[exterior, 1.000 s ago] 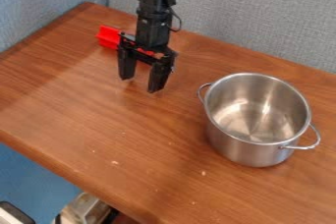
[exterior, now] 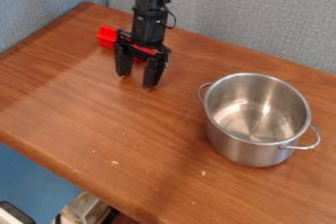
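Note:
My black gripper (exterior: 137, 67) hangs low over the wooden table, left of centre toward the back, with its fingers apart and open. Behind it lies a red object (exterior: 108, 36), partly hidden by the gripper and arm; I cannot tell what it is.
A large steel pot (exterior: 256, 140) with two handles stands on the right of the table. The front and left of the table are clear. Grey padded walls stand at the back and left, and some metal hardware shows below the table's front left edge.
My gripper has shifted slightly to the left. The red object and the pot have not visibly moved.

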